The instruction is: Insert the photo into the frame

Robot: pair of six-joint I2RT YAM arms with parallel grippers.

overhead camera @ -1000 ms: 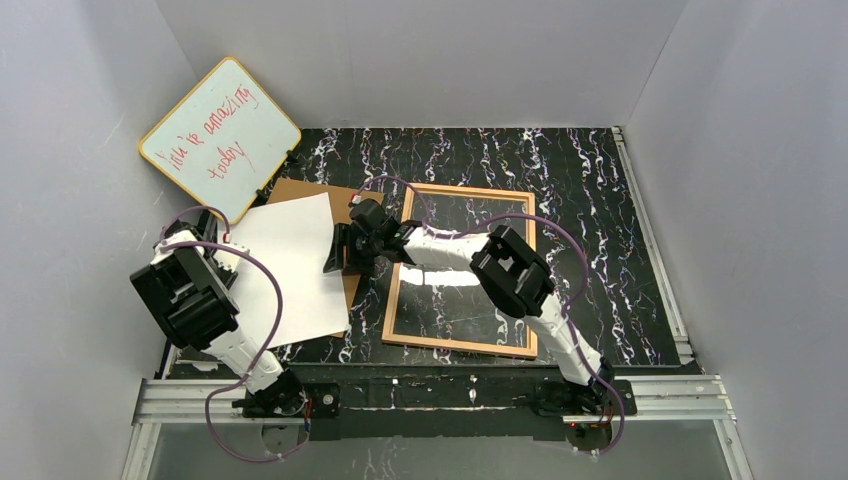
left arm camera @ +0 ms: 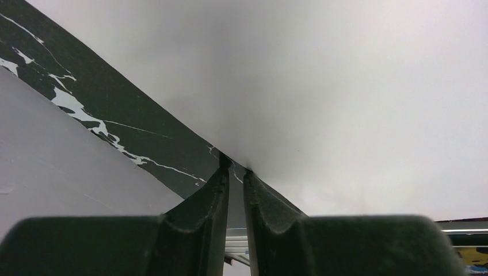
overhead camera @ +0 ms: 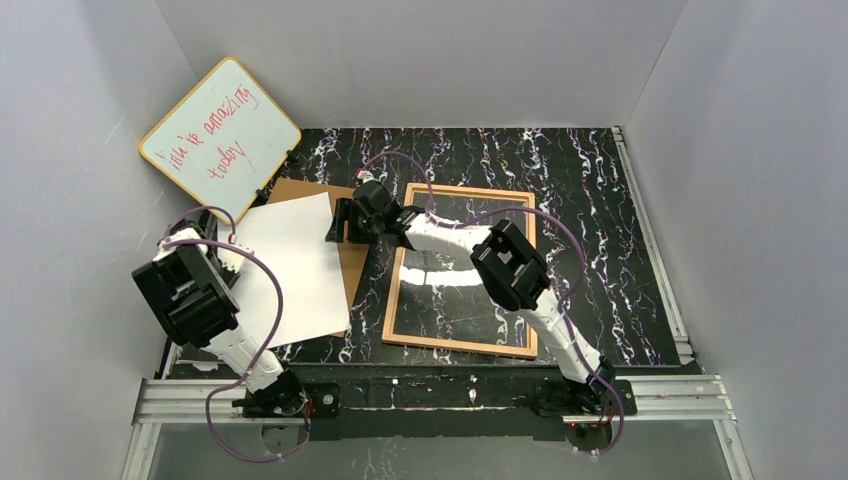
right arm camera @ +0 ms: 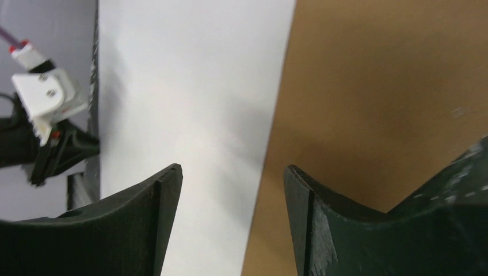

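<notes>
A large white sheet (overhead camera: 290, 280), apparently the photo, lies on a brown board (overhead camera: 348, 262) at the left; no picture shows on it. The wooden frame (overhead camera: 460, 349) lies flat right of centre. My left gripper is at the sheet's outer left edge, its fingers slightly apart with a narrow gap between the tips; I cannot tell whether the edge lies between them. Above the sheet's right edge, my right gripper stands wide open, one finger over white, the other over brown, with nothing held.
A whiteboard (overhead camera: 220, 140) with red writing leans at the back left, close to the sheet. My right arm (overhead camera: 440, 236) crosses over the frame. Black marbled table (overhead camera: 590, 220) is clear on the right. Grey walls stand close on the left.
The right gripper has shifted a little toward the back of the table along the sheet's right edge. The left gripper has barely moved. Sheet, board and frame look unmoved.
</notes>
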